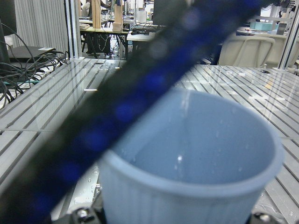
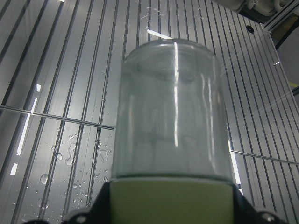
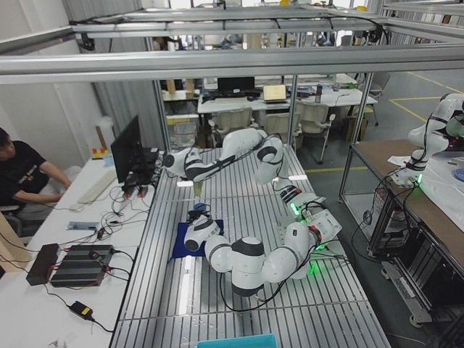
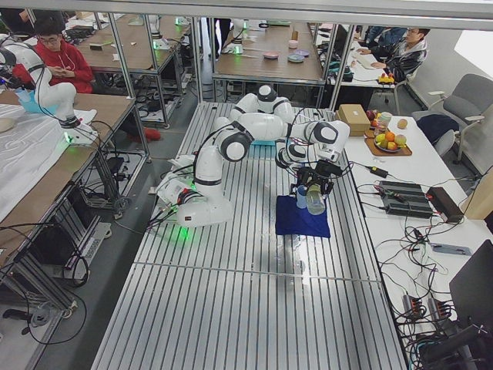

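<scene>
A light blue cup (image 1: 196, 154) fills the lower middle of the left wrist view, with drops inside; my left gripper (image 4: 302, 193) is shut on it, low over the dark blue mat (image 4: 300, 223). My right gripper (image 4: 317, 179) is shut on a clear bottle with a green band (image 2: 168, 116), seen large in the right wrist view and beside the cup in the camera right view. A blurred dark bar with blue spots crosses the left wrist view, partly hiding the cup.
The slatted metal table (image 4: 216, 308) is mostly clear, with water drops on it. A turquoise bin (image 3: 235, 341) stands at one end. The side desk holds a monitor (image 3: 127, 156), cables, power units (image 3: 76, 268) and a fruit plate (image 4: 389, 142).
</scene>
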